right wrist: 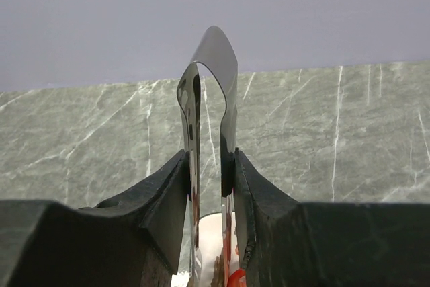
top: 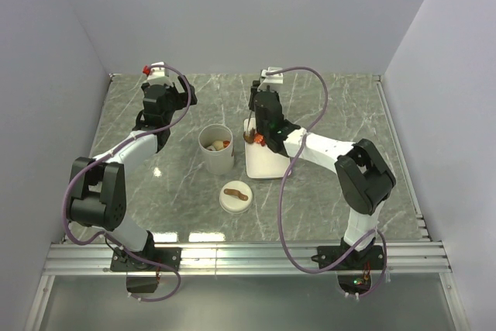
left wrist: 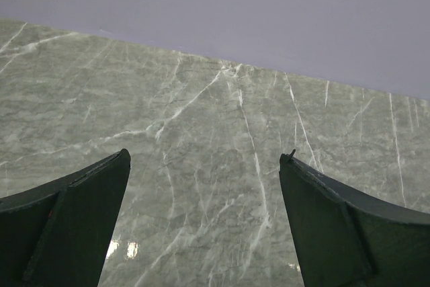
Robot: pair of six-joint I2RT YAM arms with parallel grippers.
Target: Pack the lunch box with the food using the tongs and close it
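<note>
My right gripper is shut on a pair of shiny metal tongs (right wrist: 218,55), bent end up. Their tips point down at the white tray (top: 267,164), by a brown food piece (top: 249,136) and a red one (top: 260,139). In the right wrist view the brown piece (right wrist: 218,270) appears between or behind the tong legs; whether they pinch it I cannot tell. Off to the left, my left gripper stands open above bare tabletop, its fingers wide apart and empty.
A tall white container (top: 218,162) with food pieces inside stands left of the tray. In front lies a round white dish (top: 235,206) bearing a brown sausage-like piece (top: 235,194). Free tabletop (top: 349,106) extends to the right; walls rise behind and at both sides.
</note>
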